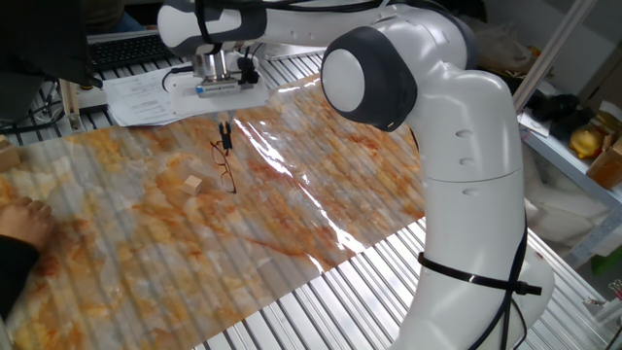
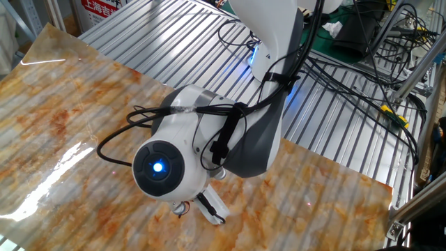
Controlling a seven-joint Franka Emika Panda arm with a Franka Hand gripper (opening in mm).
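In exterior view 1 my gripper (image 1: 227, 147) points down over the marbled sheet, its black fingers close together. A pair of brown-framed glasses (image 1: 224, 175) hangs from the fingertips, turned on end, with my gripper shut on it near its upper end. I cannot tell whether the lower end touches the sheet. A small wooden block (image 1: 192, 185) lies on the sheet to the left of the glasses. In exterior view 2 the robot's wrist hides the fingers and the glasses.
The glossy marbled sheet (image 1: 126, 243) covers much of the slatted table. A person's hand (image 1: 26, 222) rests at its left edge, near another wooden piece (image 1: 7, 154). Papers (image 1: 146, 98) and a keyboard (image 1: 128, 52) lie behind. Sheet in front of the block is clear.
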